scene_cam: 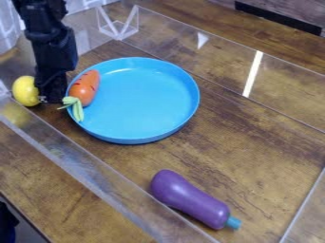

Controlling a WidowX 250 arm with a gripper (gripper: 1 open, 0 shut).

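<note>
My dark gripper (48, 87) is low at the left edge, right beside a yellow round object (25, 91), which is partly behind it. A blue plate (140, 104) sits just to the right, with an orange carrot (84, 87) with pale green leaves on its left side. A purple eggplant-like toy (188, 195) lies on the wooden table at the lower right, apart from the plate. The fingertips are too dark and small to show clearly how they stand.
Transparent walls edge the work area at the left, back and right. The wooden table (241, 142) is otherwise clear to the right of the plate.
</note>
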